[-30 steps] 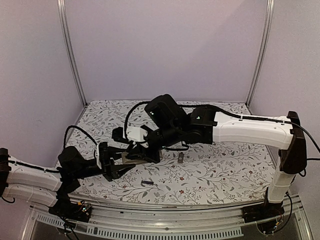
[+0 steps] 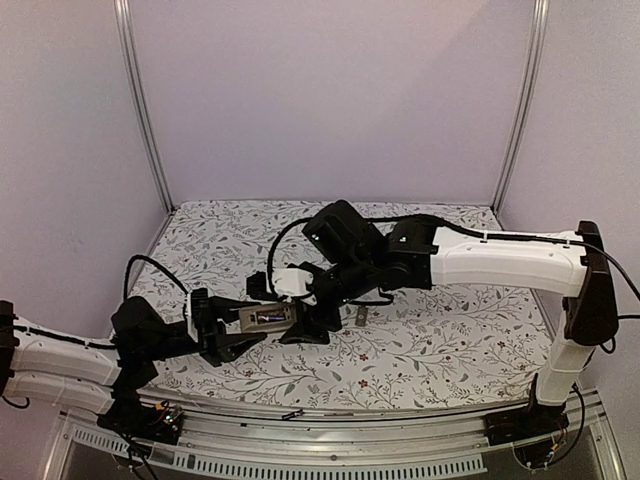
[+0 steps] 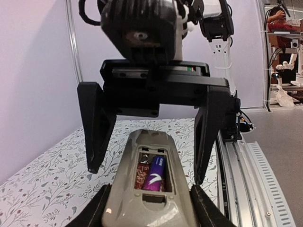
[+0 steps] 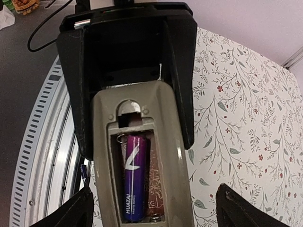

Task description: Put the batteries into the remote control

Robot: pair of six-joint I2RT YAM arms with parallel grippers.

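A grey-beige remote control is clamped near one end by my left gripper, its open battery compartment showing. One purple battery lies in that compartment; the slot beside it shows only the reddish-brown inside. My right gripper is open at the remote's other end, its black fingers spread wide with nothing gripped between them. A loose dark battery lies at the table's front edge by the metal rail, and appears small in the right wrist view as well.
A small grey-brown piece lies on the patterned table right of the grippers. The metal rail runs along the front edge. Much of the table to the right is clear.
The loose battery has rolled from the table forward to the front edge and turned. My right gripper has shifted right, uncovering the compartment. The left arm has stayed nearly still.
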